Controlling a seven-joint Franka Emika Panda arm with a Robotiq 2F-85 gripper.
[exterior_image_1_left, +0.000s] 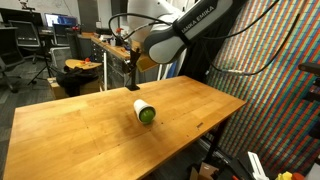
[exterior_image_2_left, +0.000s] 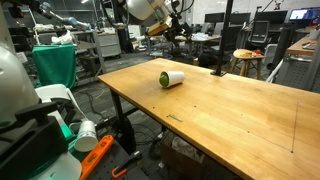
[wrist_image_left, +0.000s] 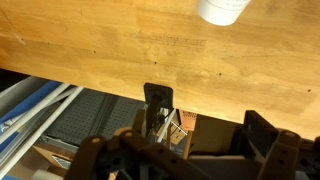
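A white cylinder (exterior_image_1_left: 144, 110) with a green end lies on its side on the wooden table. In the second exterior view the same cylinder (exterior_image_2_left: 172, 78) shows its green end towards the left. Only part of a white object (wrist_image_left: 222, 9), apparently that cylinder, enters the top of the wrist view. My gripper is open, its dark fingers wide apart along the lower edge of the wrist view with nothing held between them. The arm (exterior_image_1_left: 170, 45) reaches in above the table's far side, well clear of the cylinder.
A black post base (wrist_image_left: 158, 95) stands at the table edge near my gripper. Most of the wooden tabletop (exterior_image_1_left: 70, 135) is bare. Beyond the far edge are chairs, a stool (exterior_image_2_left: 254, 64) and desks.
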